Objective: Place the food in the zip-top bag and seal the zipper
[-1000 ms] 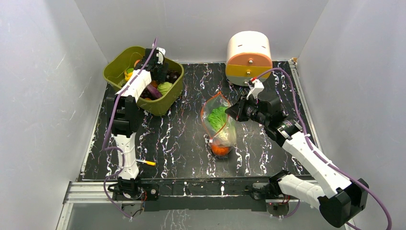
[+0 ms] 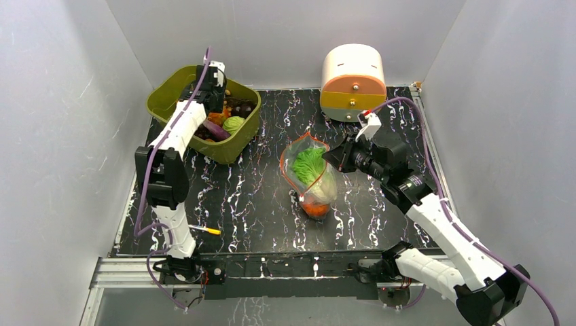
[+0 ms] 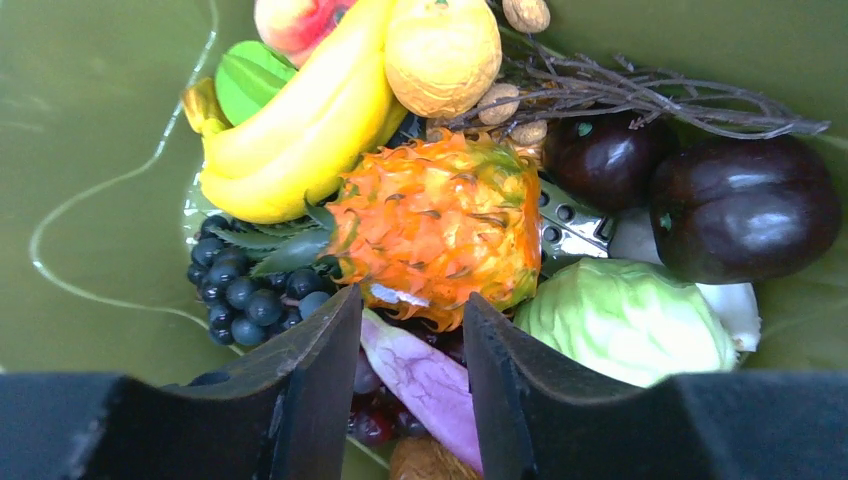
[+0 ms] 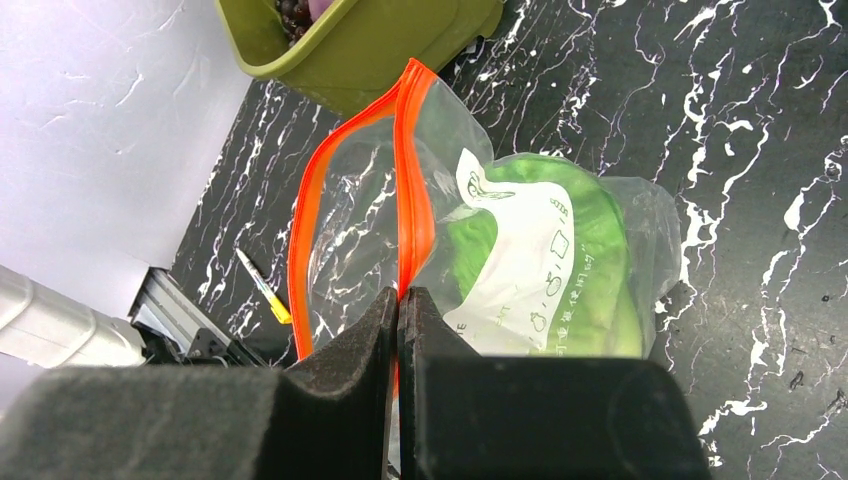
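Note:
My right gripper is shut on the orange rim of the clear zip top bag (image 4: 350,230). The bag's mouth stands open to the left, and a green leafy vegetable (image 2: 309,164) and an orange-red item (image 2: 315,208) are inside. Over the green bin (image 2: 250,133), my left gripper points down with its fingers apart. Below them are an orange spiky fruit (image 3: 440,225) and a purple eggplant (image 3: 425,375); whether the fingers touch either one is unclear.
Around these in the bin lie bananas (image 3: 300,130), a cabbage (image 3: 625,320), dark round fruit (image 3: 745,210) and grapes (image 3: 245,290). A yellow marker (image 2: 210,231) lies at front left. A small chest of drawers stands at the back; the table between bin and bag is clear.
The left arm has shifted left over the bin, uncovering the orange fruit in the top view. The bag has moved only slightly, with the right gripper still at its rim.

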